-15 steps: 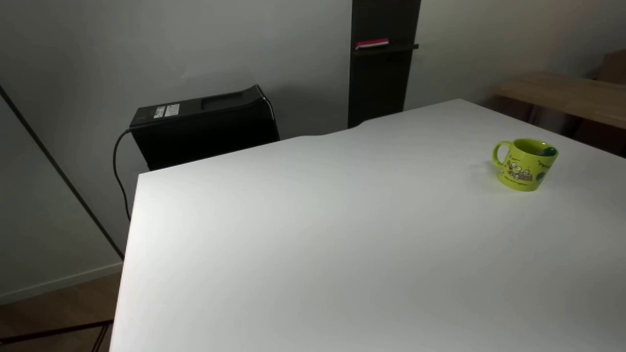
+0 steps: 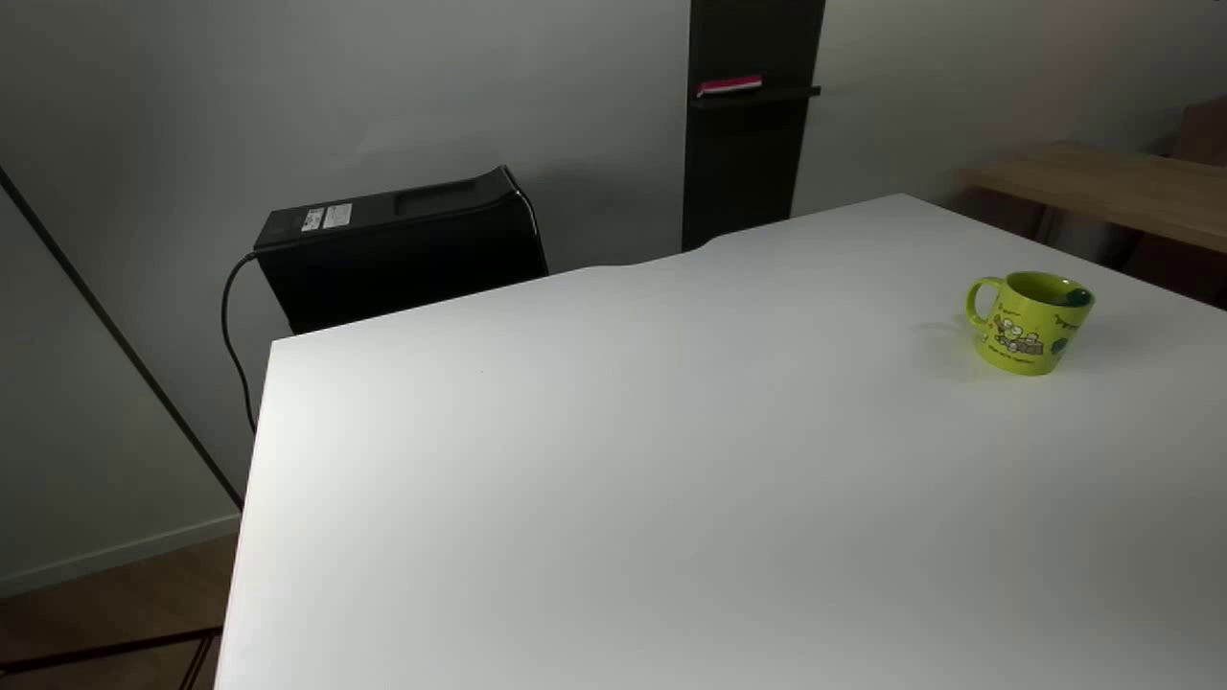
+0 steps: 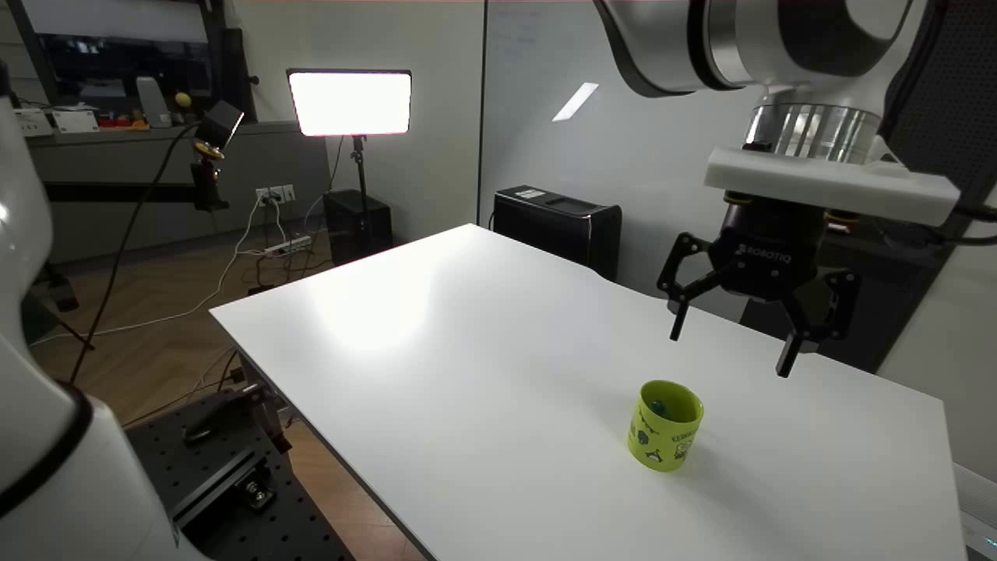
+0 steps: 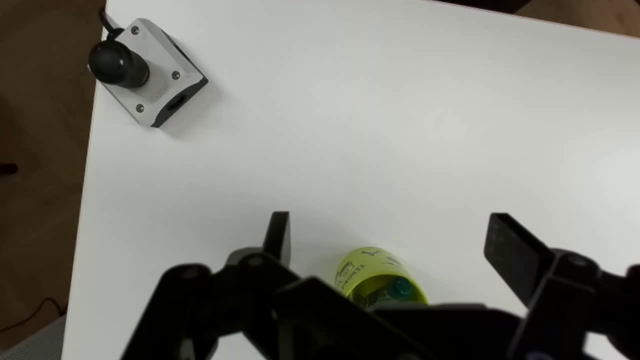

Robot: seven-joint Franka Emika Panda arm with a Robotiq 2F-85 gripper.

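Note:
A yellow-green mug (image 2: 1022,327) with printed drawings stands upright on the white table, its handle showing only in exterior view 1. Inside it lies a small bottle with a teal cap (image 4: 400,287), its lower part hidden by the mug wall. My gripper (image 3: 730,358) hangs in the air above the table, apart from the mug (image 3: 661,438). Its fingers (image 4: 518,257) are spread wide and the fingers are open, with nothing gripped. Seen from the wrist, the mug (image 4: 360,268) shows beneath the space between the fingers, partly covered by the gripper's body.
A grey box with a black knob (image 4: 119,64) sits at a table corner in the wrist view. Most of the white table (image 3: 449,374) is bare. Behind its far edge stands a black case (image 2: 403,247), off the table.
The mug stands in the same place as before. Only a slight shift in the lighting on the wall and table shows; the gripper is outside exterior view 1.

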